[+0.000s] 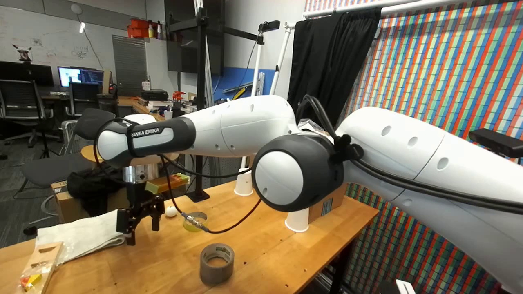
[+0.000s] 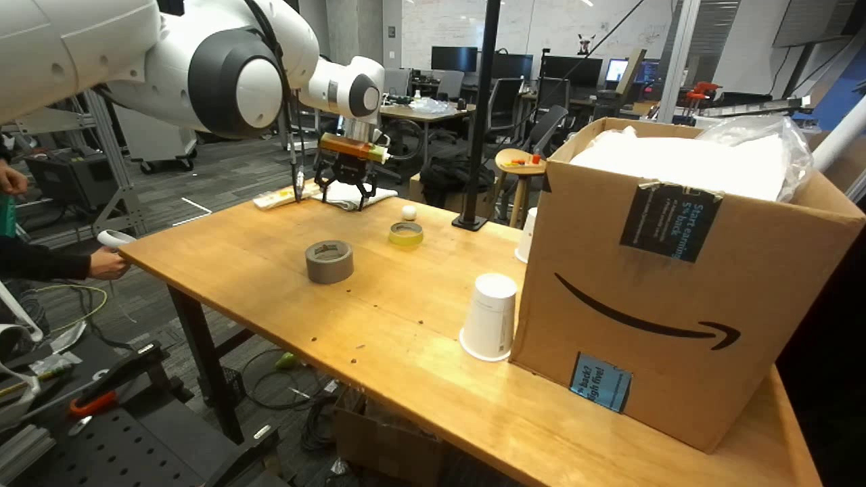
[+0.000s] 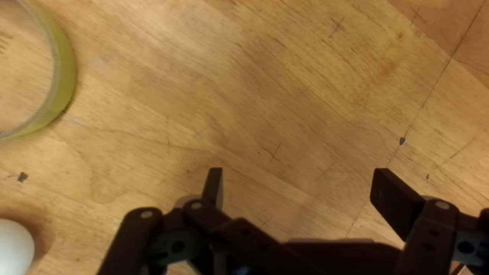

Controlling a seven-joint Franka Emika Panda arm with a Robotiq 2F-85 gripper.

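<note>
My gripper stands open above bare table, with nothing between its fingers. In the wrist view a white ball shows at the lower left, and a yellow tape roll is partly in view at the upper left. Both lie outside the fingers. In exterior view 1 the gripper is left of the ball and the yellow roll. Nearer the camera stands a grey tape roll. A folded white cloth lies on the table to the gripper's left.
Two upturned white cups stand close to a large cardboard box at one end. A black post rises from the table's edge near the ball. A wooden tray with wrapped pieces lies beside the cloth. Mid-table is largely clear.
</note>
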